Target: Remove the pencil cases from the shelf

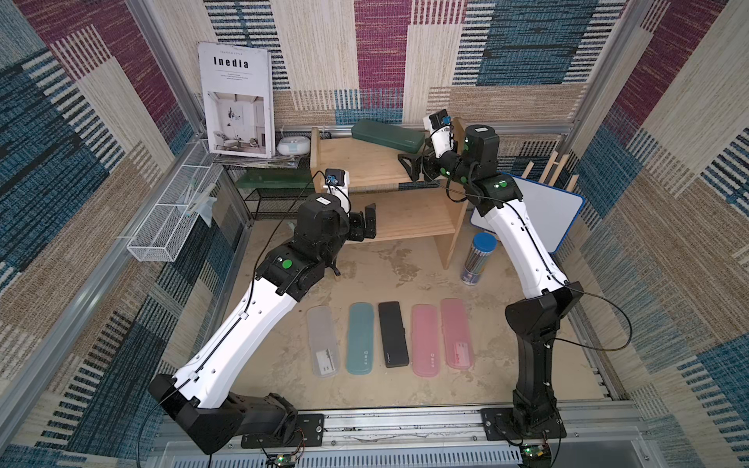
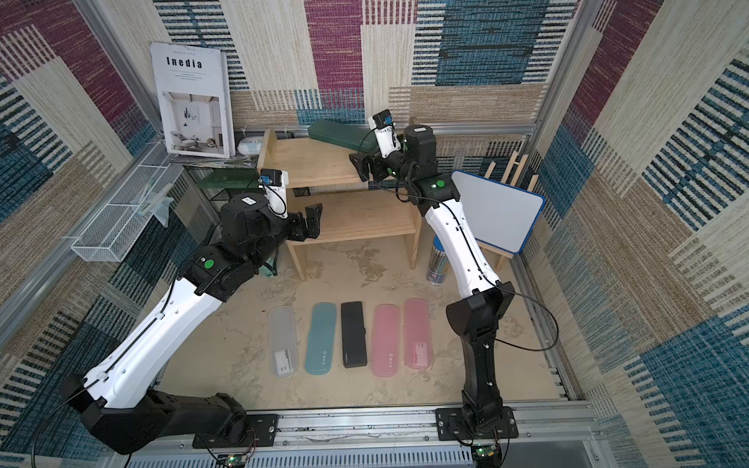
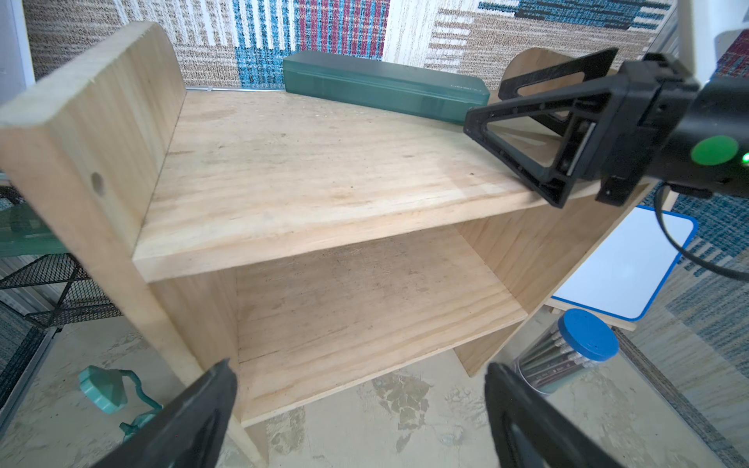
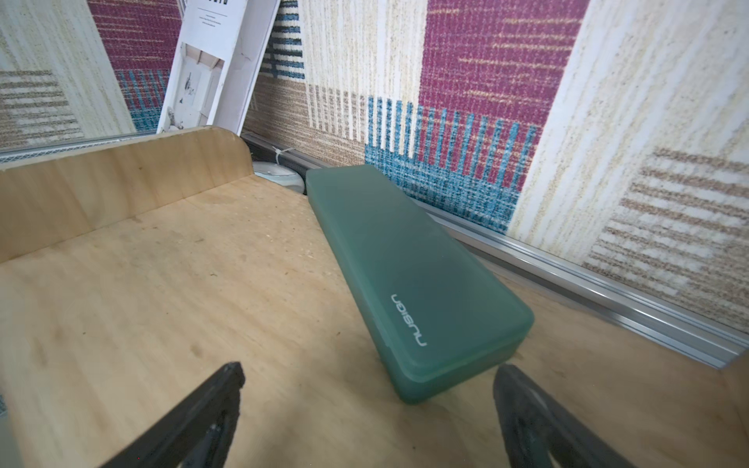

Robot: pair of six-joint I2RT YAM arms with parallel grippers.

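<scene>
On the top board of the wooden shelf (image 3: 327, 163) lies a dark green pencil case (image 4: 421, 265), slanted along the back edge. My right gripper is open over that board, just in front of the case's near right end, with nothing between its fingers. Open and empty, my left gripper hangs in front of the shelf's left side. The lower board looks bare in the left wrist view. On the table in front lie a grey case (image 1: 321, 339), a teal case (image 1: 359, 337), a black case (image 1: 393, 334) and two pink cases (image 1: 425, 339).
A jar with a blue lid (image 3: 565, 351) stands by the shelf's right leg, near a whiteboard (image 2: 499, 210). Left of the shelf are a black wire rack with another green item (image 1: 273, 178) on it and a white wire basket (image 1: 175, 210).
</scene>
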